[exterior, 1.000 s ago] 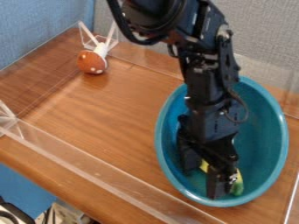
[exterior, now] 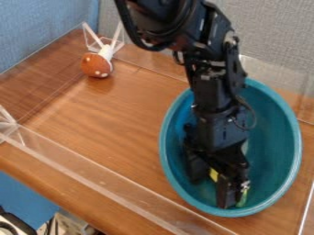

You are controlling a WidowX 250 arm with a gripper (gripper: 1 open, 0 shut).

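My black gripper [exterior: 215, 174] reaches down from the top into a teal bowl [exterior: 276, 147] at the right of the camera view, its lower parts inside the bowl. Something yellow and green [exterior: 241, 193] lies in the bowl beside and behind the fingers, mostly hidden by them. Whether the fingers touch it cannot be seen clearly.
An orange and white object with thin white prongs [exterior: 98, 62] stands at the back left of the wooden table [exterior: 110, 119]. The middle and left of the table are otherwise clear. A clear barrier edge runs along the front, with grey walls behind.
My gripper and arm have shifted very slightly within the bowl, and a little less of the yellow-green thing shows. The rest looks the same.
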